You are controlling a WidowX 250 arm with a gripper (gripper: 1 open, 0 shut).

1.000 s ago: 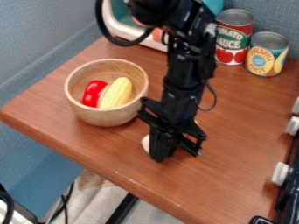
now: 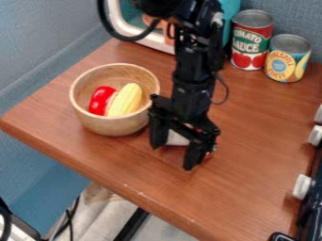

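Observation:
My black gripper [image 2: 176, 141] hangs low over the wooden table, just right of a wooden bowl [image 2: 88, 94]. A white object [image 2: 176, 138] shows between and behind its fingers, with a small reddish bit at its right; both are mostly hidden, and I cannot tell whether the fingers hold them. The bowl contains a red cylinder [image 2: 104, 100] and a yellow corn-like piece [image 2: 127, 100].
A tomato sauce can [image 2: 251, 38] and a yellow-labelled can [image 2: 288, 58] stand at the back right. A teal box-like object with a white rim stands at the back. Black apparatus with white knobs [image 2: 306, 212] lines the right edge. The front table area is clear.
My gripper has risen slightly and moved back, away from the table's front edge. The bowl and cans have not moved.

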